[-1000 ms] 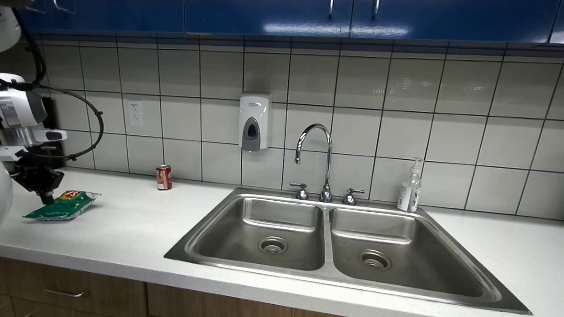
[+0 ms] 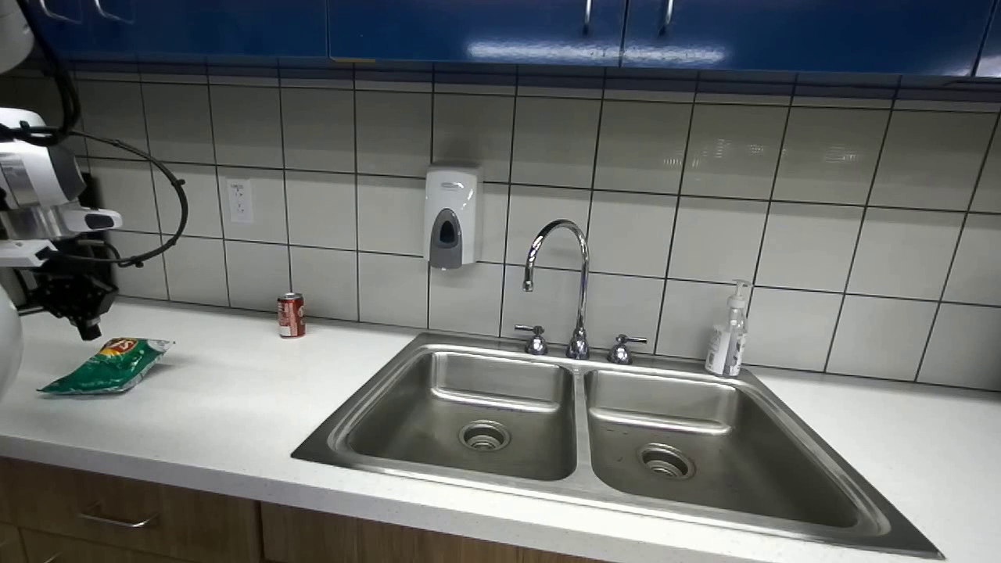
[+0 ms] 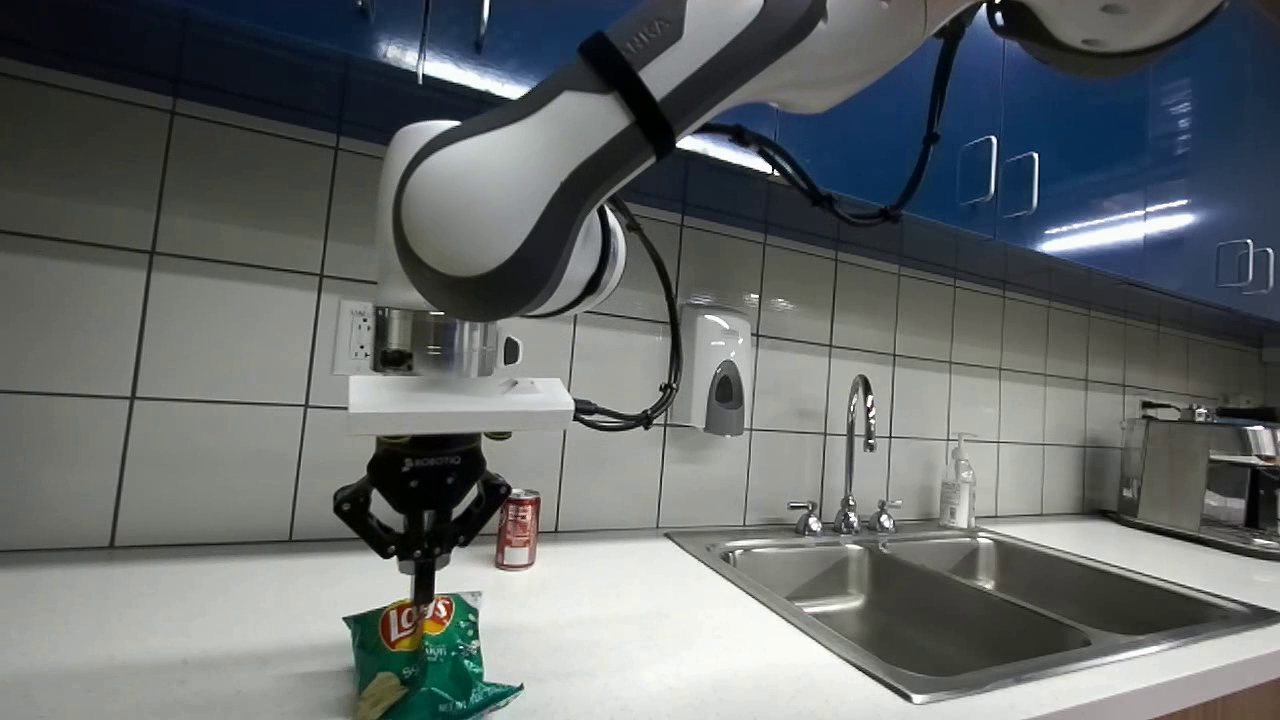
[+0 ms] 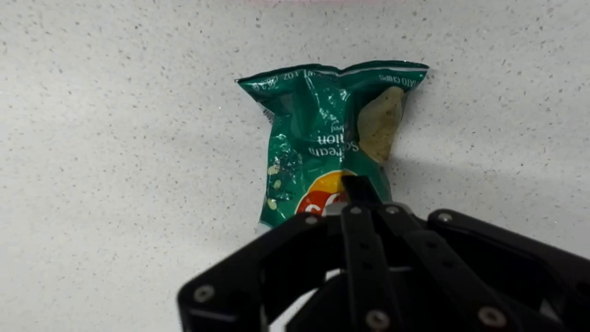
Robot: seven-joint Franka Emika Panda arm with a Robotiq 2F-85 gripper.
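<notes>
A green bag of chips [image 2: 114, 366] lies on the white counter, left of the sink. My gripper [image 3: 422, 590] points straight down over it, fingers together and nothing visible between them. In exterior view 1 the fingertips [image 2: 89, 332] sit a little above the bag, with a gap between. From the wrist view, the gripper overlaps the logo end of the bag [image 4: 309, 144], and the arm's linkage hides that end. A red soda can [image 3: 518, 529] stands upright behind the bag, near the tiled wall.
A double steel sink [image 2: 581, 413] with a tall faucet [image 2: 579, 281] fills the middle of the counter. At its back corner stands a soap bottle [image 2: 728, 333]. A dispenser [image 2: 453, 217] hangs on the wall. The counter between bag and sink is bare.
My gripper has risen from the bag, leaving a gap beneath its fingertips. The bag has shifted very slightly and stays on the counter; the can has not moved.
</notes>
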